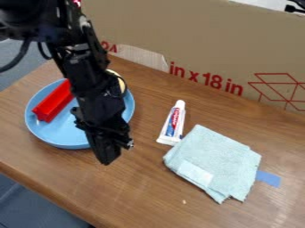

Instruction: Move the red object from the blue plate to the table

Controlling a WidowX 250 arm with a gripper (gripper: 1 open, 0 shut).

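Note:
The red object [53, 102], long and bar-like, lies on the left part of the blue plate [56, 134]. My black arm reaches down from the top left across the plate and covers much of its middle. At the end of the arm, the gripper [107, 158] hangs near the plate's front right rim, to the right of and nearer the camera than the red object. Its fingers are dark and close together, and I cannot make out a gap between them. The red object is clear of the fingertips.
A yellowish item [117, 81] shows partly behind the arm on the plate. Right of the plate are a toothpaste tube [173, 123] and a folded pale cloth [213, 163]. A cardboard box [215, 44] stands along the back. The front of the wooden table [149, 198] is bare.

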